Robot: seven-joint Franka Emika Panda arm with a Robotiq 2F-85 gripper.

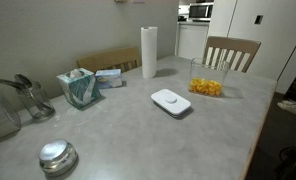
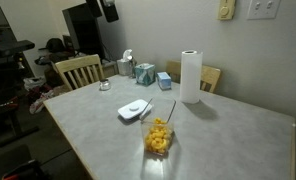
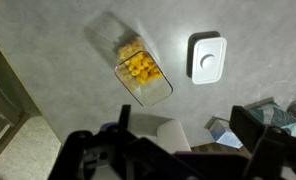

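High above the table, my gripper stands open, its two dark fingers far apart with nothing between them in the wrist view. Its dark fingers also show at the top of exterior view 2, well clear of every object. A clear, open-topped container (image 1: 208,73) with yellow-orange pieces (image 1: 207,88) in its bottom stands near the table's far right. In the wrist view the container (image 3: 158,91) lies ahead of the fingers. A white lidded dish (image 1: 171,102) rests flat near the middle of the table, apart from the container (image 2: 170,134).
A paper towel roll (image 1: 149,52) stands upright at the back. Along the wall side are a patterned box (image 1: 81,88), a small blue box (image 1: 109,78) and a utensil holder (image 1: 35,101). A round silver object (image 1: 58,157) sits at the near left. Much of the grey tabletop is bare.
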